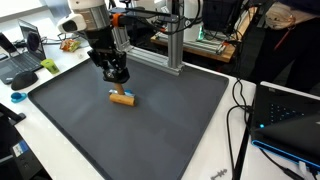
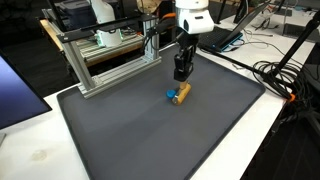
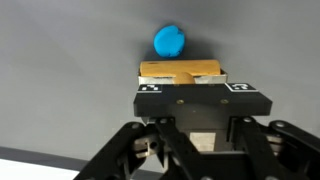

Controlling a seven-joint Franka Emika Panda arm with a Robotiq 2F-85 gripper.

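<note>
An orange wooden bar lies level low over the dark grey mat, with a short upright part rising from its middle. My gripper is above the bar and shut on that upright part. In the wrist view, a round blue piece shows just beyond the bar. The second exterior view shows the same blue piece close beside the orange bar. Whether the two are joined, and whether the bar touches the mat, I cannot tell.
The grey mat is bare in front of the gripper and to its right. A metal-framed rack stands along the mat's back edge. Cables lie bunched beyond the mat on the right of the second exterior view.
</note>
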